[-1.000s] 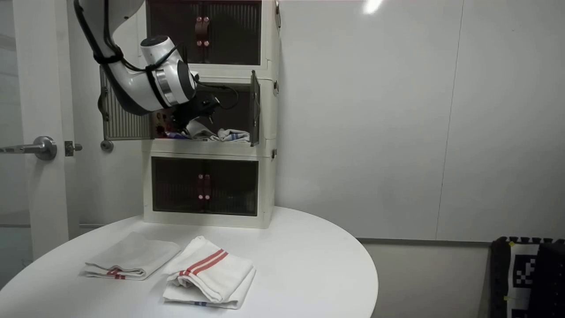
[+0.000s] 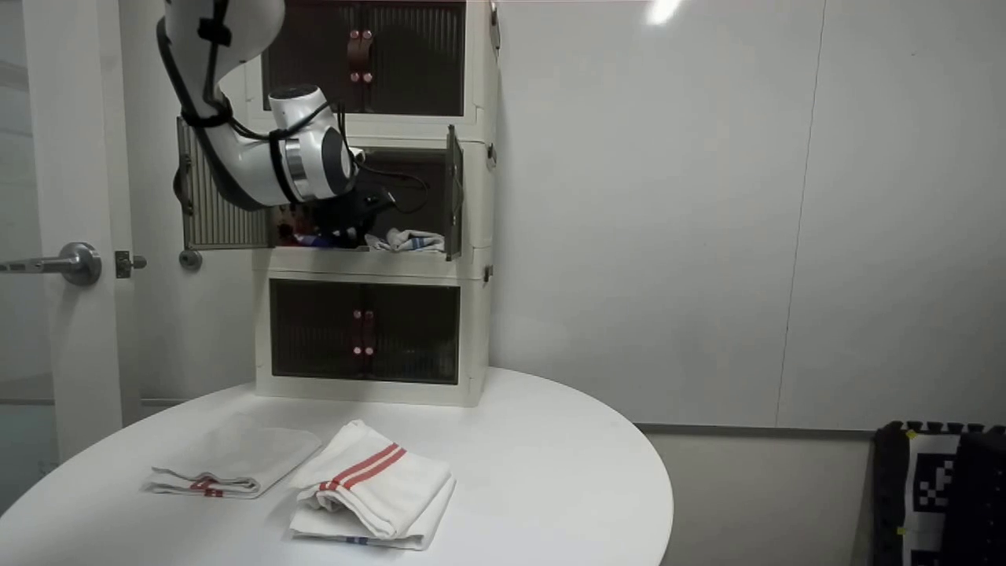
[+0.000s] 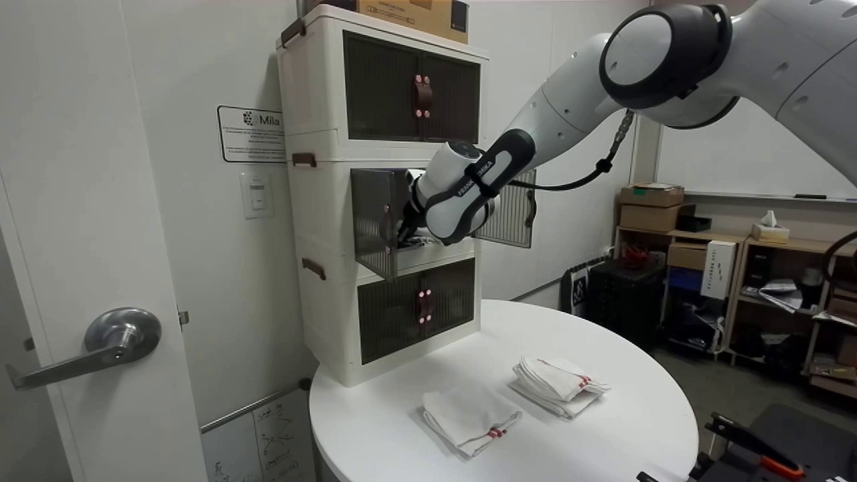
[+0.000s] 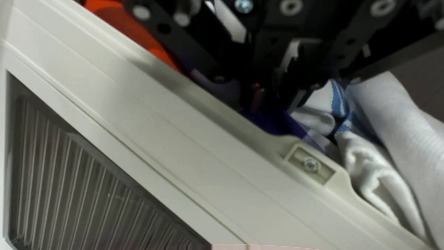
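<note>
My gripper is inside the middle cabinet compartment, just behind its front lip, pointing down. Its fingers stand some way apart in the wrist view, and a dark purple-blue item (image 4: 266, 121) lies at their tips. Shadow hides whether they touch it. To the right of the fingers lie crumpled white cloths with blue stripes (image 4: 370, 166), also visible in the compartment (image 2: 415, 241). On the table are a folded white towel with red stripes (image 2: 377, 481) and a flatter folded towel (image 2: 240, 457).
Both doors of the middle compartment stand open, the left door (image 2: 222, 193) and the right door (image 2: 454, 193) flanking the arm. Something orange-red (image 4: 125, 25) is inside to the left. The lower doors (image 2: 316, 330) are shut. The right side of the round table (image 2: 566, 472) is clear.
The gripper has moved lower into the compartment and now covers the grey-white cloth that showed beneath it. The wrist has shifted slightly down and right. Both table towels stay put.
</note>
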